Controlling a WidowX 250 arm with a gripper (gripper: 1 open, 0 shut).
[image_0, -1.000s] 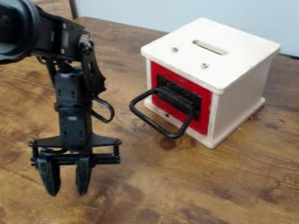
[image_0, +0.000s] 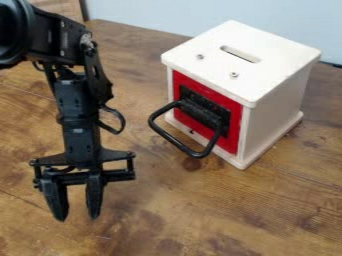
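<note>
My black gripper (image_0: 76, 200) hangs low at the left, fingers pointing down and apart, with nothing visible between them. To its right stands a cream wooden box (image_0: 271, 85) with a slot on top and a red front panel. That panel carries a black fitting (image_0: 203, 106) with a black loop handle (image_0: 198, 150) sticking out toward the front left. The gripper is apart from the handle.
The brown wooden table (image_0: 227, 215) is bare in front of the box and between it and the arm. A pale wall runs behind the table.
The arm has shifted very slightly; the box and its handle look unchanged.
</note>
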